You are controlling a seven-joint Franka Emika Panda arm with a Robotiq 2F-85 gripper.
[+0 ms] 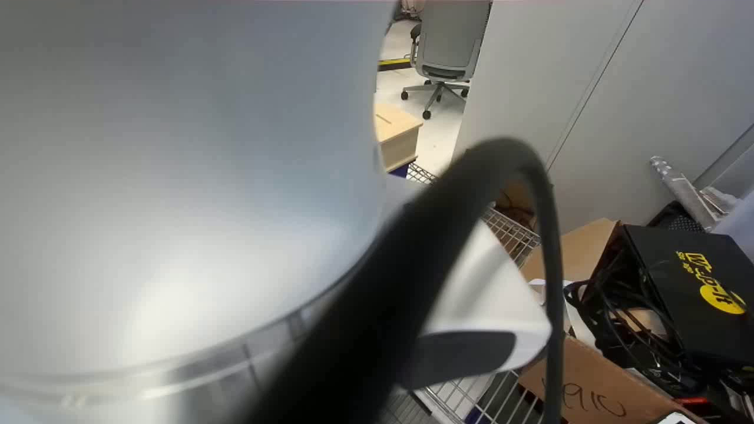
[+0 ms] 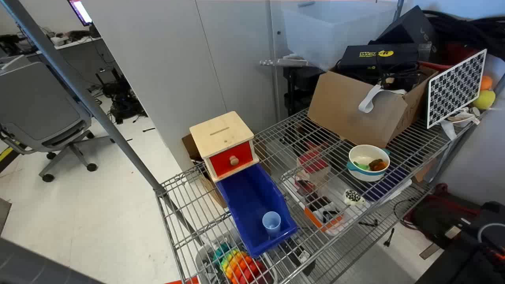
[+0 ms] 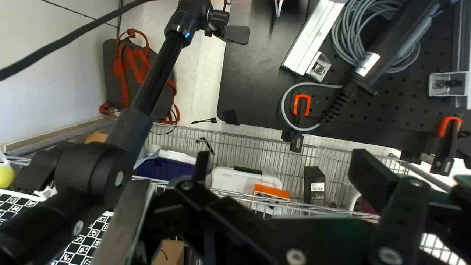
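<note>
In the wrist view my gripper stands open, its black fingers (image 3: pixel 202 168) wide apart and nothing between them. Exterior view 2 shows a wire shelf carrying a blue bin (image 2: pixel 249 198) with a light blue cup (image 2: pixel 271 222) upright inside. Behind the bin is a wooden box (image 2: pixel 222 135) with a red drawer (image 2: pixel 222 162), which looks closed. A white bowl (image 2: pixel 363 154) with teal handles holds green and brown items to the right. In exterior view 1 the white arm (image 1: pixel 191 176) fills the left side and hides much of the shelf.
A cardboard box (image 2: pixel 357 106) full of cables and a checkered board (image 2: pixel 457 90) crowd the shelf's far right. A grey post (image 2: pixel 101 116) rises at its left corner. Below the gripper lie the wire rack (image 3: pixel 265 148) and a black table (image 3: pixel 256 84) with orange-handled clamps (image 3: pixel 302 103).
</note>
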